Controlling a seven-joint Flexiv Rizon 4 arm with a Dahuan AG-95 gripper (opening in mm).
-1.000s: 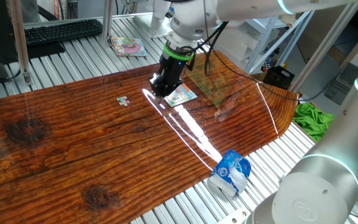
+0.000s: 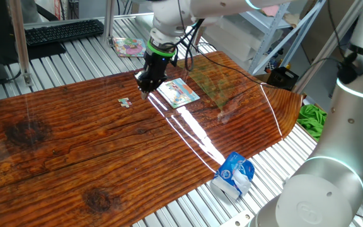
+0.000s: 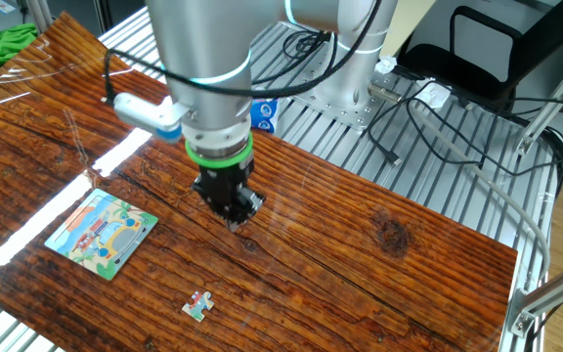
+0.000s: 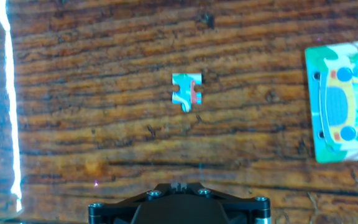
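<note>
A small puzzle piece (image 4: pixel 186 91) with notched sides lies flat and alone on the wood, coloured teal, white and red. In the wrist view a puzzle board (image 4: pixel 347 102) with a yellow car picture lies to its right, partly cut off by the frame edge. My gripper appears shut, its fingertips together at the bottom centre and nothing visible between them. From the second exterior view, the gripper (image 3: pixel 235 223) hangs above the tabletop, clear of both the piece (image 3: pixel 198 306) and the board (image 3: pixel 102 233).
A blue-and-white tissue pack (image 2: pixel 234 175) sits at the edge of the wooden tabletop (image 2: pixel 62 151). Beyond the wood, a colourful picture sheet (image 2: pixel 130 47) and a keyboard (image 2: pixel 65 31) rest on the metal slats. Much of the wood is bare, with bright glare streaks.
The arm has moved left in the first exterior view, bringing the gripper nearer the loose piece and uncovering more of the board. Piece and board have stayed put.
</note>
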